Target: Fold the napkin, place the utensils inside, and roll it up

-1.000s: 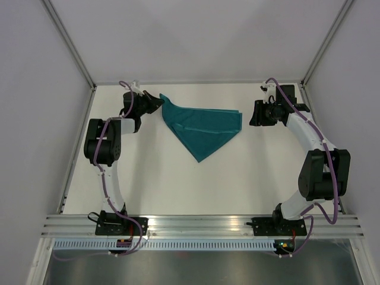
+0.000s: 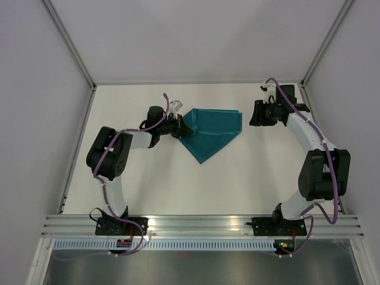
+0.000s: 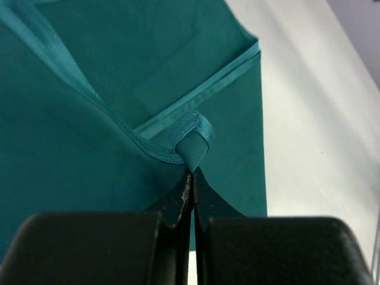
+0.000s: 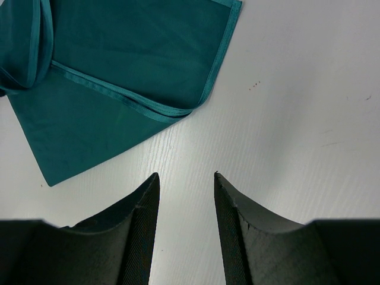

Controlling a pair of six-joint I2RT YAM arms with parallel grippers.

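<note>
A teal napkin point(image 2: 209, 141) lies on the white table, partly folded, its back part turned over toward the front. My left gripper is shut on a pinched bit of the napkin's edge point(image 3: 193, 145), at the cloth's left side. Between the left fingers and the far side, a raised flap of the napkin crosses over the layer below. My right gripper stands open over bare table, to the right of the napkin point(image 4: 89, 127), with nothing between its fingers. No utensils show in any view.
The white table point(image 2: 237, 184) is bare in front of the napkin and on both sides. A metal rail point(image 2: 196, 222) runs along the front edge, and grey walls enclose the back and sides.
My left gripper has moved right and toward the front, carrying the napkin's back left corner over the cloth. The right arm has stayed still.
</note>
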